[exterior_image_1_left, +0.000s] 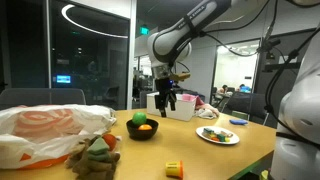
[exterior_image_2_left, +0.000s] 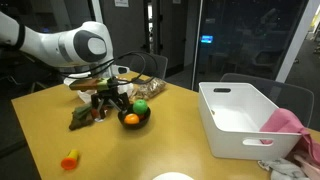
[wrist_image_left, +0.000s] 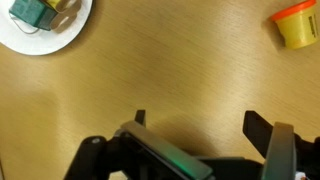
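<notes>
High over the wooden table, my gripper (exterior_image_1_left: 166, 106) stands open, its fingers apart; in the wrist view only bare tabletop shows between the fingertips of the gripper. A black bowl (exterior_image_1_left: 142, 132) holds an orange fruit (exterior_image_2_left: 132, 119) and a green round item (exterior_image_2_left: 141, 106). On the near side of the table lies a small yellow tub (exterior_image_1_left: 174, 170) with a red-orange lid, seen also as a yellow tub (wrist_image_left: 299, 29) at the wrist view's upper right. A white plate (exterior_image_1_left: 229, 140) carries several small items, partly cut off in the wrist view.
A greenish-brown plush-like item (exterior_image_1_left: 96, 158) and a white-and-red plastic bag (exterior_image_1_left: 50, 135) occupy one side. The white bin (exterior_image_2_left: 240, 142) stands at the opposite end, with pink cloth (exterior_image_2_left: 287, 126) over its edge. Open tabletop lies around the yellow tub.
</notes>
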